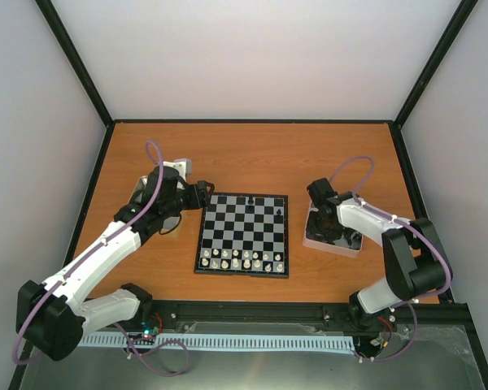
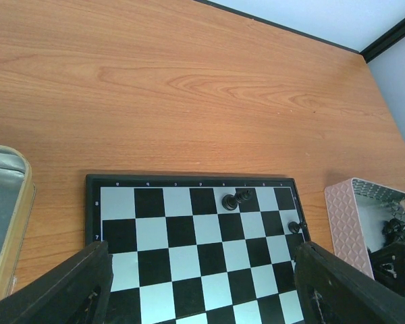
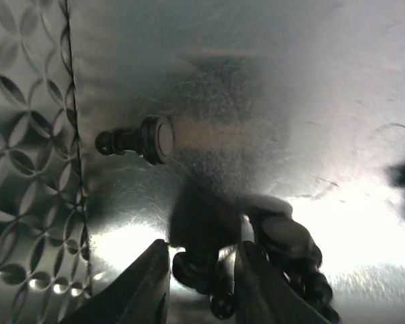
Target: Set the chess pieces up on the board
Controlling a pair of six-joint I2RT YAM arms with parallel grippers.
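Note:
The chessboard [image 1: 242, 234] carries rows of white pieces on the near side and two black pieces, one [image 2: 231, 201] at the far edge and one [image 2: 294, 227] on the right. My left gripper hangs open at the board's left, empty. My right gripper is down inside the pink box [image 1: 332, 249] right of the board, its fingertips beside dark pieces [image 3: 202, 270]; whether it holds one is unclear. A black pawn [image 3: 135, 140] lies on its side in the box, with more pieces [image 3: 290, 250] beside the fingers.
A tray [image 2: 10, 216] sits left of the board, partly under my left arm. The wooden table [image 1: 260, 154] is clear behind the board. Dark frame rails and walls bound the table.

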